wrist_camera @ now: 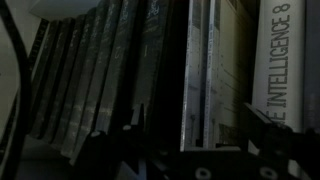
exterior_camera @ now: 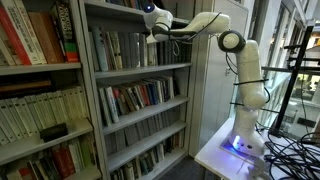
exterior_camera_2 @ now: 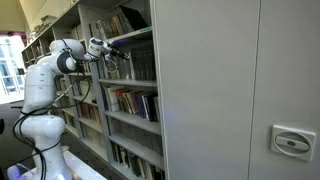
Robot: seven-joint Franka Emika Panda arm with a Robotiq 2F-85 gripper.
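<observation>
My gripper is open in the wrist view, its dark fingers low in the picture, in front of a row of upright books. Between the fingers stand thin pale books (wrist_camera: 193, 80), and a wider tan book (wrist_camera: 230, 75) is just right of them. Further right is a white spine lettered "INTELLIGENCE 8" (wrist_camera: 278, 65). Dark volumes (wrist_camera: 95, 75) lean at the left. Nothing is visibly gripped; whether the fingers touch any book is too dark to tell. Exterior view 2 has the gripper (exterior_camera_2: 121, 53) at an upper shelf.
The tall grey bookcase (exterior_camera: 92, 75) holds several shelves of books, with another bookcase to its left. A white table (exterior_camera: 222, 158) stands by the arm's base. Beside the bookcase, a broad pale panel (exterior_camera_2: 215, 90) rises. Loose cables (exterior_camera: 292, 155) lie near the base.
</observation>
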